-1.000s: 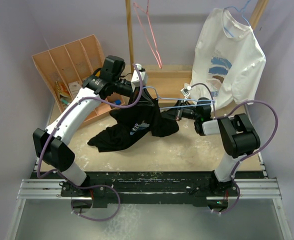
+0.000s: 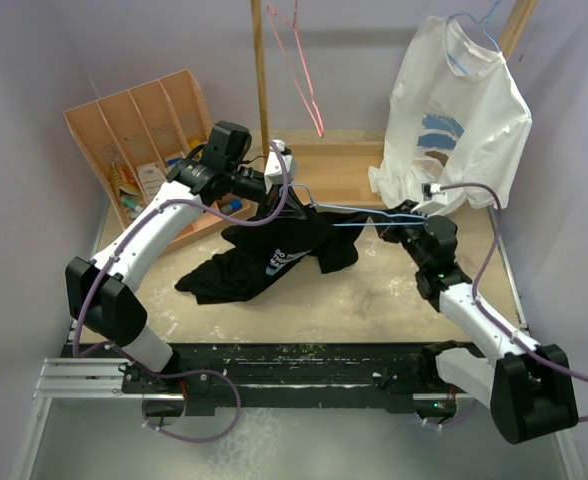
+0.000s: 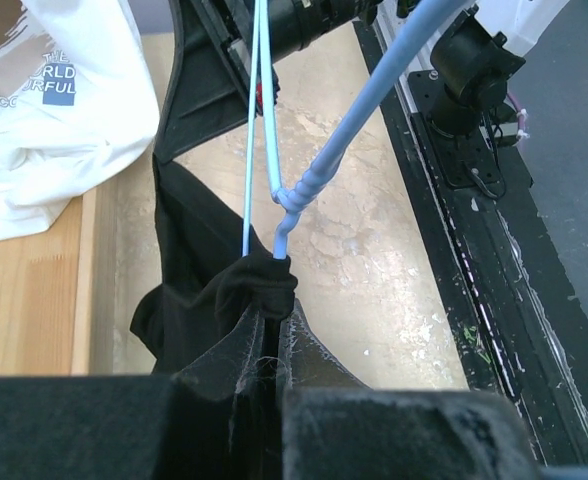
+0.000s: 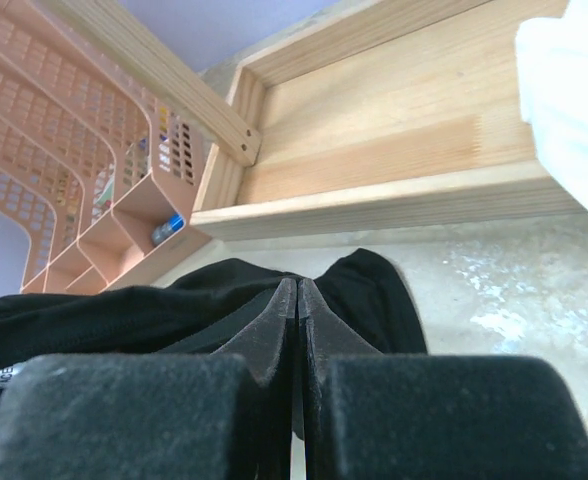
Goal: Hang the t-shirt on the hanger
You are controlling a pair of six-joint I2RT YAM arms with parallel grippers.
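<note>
A black t-shirt (image 2: 244, 265) with white print hangs from my left gripper (image 2: 292, 205) over the tabletop, part of it stretched rightward toward my right gripper. In the left wrist view my left gripper is shut on the black cloth (image 3: 189, 270) together with a blue hanger (image 3: 314, 180), whose long bars reach rightward across the shirt. My right gripper (image 2: 382, 232) is shut at the shirt's right end; in the right wrist view its tips (image 4: 297, 285) meet at the black cloth (image 4: 364, 295), and whether any is pinched between them is hard to tell.
A white t-shirt (image 2: 449, 120) on a hanger hangs at the back right. A pink hanger (image 2: 304, 75) hangs at the back centre. A divided plastic box (image 2: 104, 130) stands back left, a wooden tray (image 2: 324, 170) behind. The table's front is clear.
My right arm has swung outward to the right and toward the front, and the black cloth by it is stretched further right. My left arm has barely moved.
</note>
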